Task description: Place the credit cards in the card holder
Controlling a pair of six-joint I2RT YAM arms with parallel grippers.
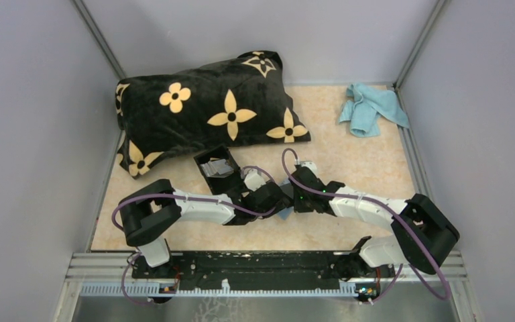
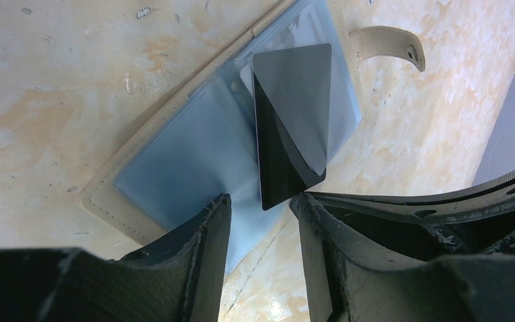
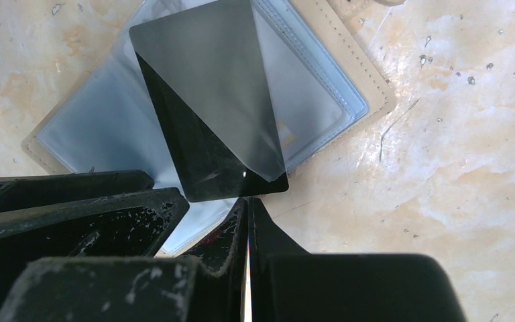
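The open card holder (image 2: 174, 161), with tan edging and pale blue clear pockets, lies flat on the table. A black card (image 3: 167, 134) rests slanted on it; a greyer part seems covered by the clear film, and its lower corner is bare. In the left wrist view my left gripper is part open below the card's near end, with nothing between its fingers. My right gripper is shut, its fingertips at the card's lower edge; no card shows clearly between them. From above, the arms hide most of the holder (image 1: 285, 213).
Behind the left arm, a black box (image 1: 204, 173) holds several cards (image 1: 216, 168). A dark patterned cushion (image 1: 208, 107) lies behind it, and a light blue cloth (image 1: 372, 111) at the back right. Both grippers stand close together over the holder.
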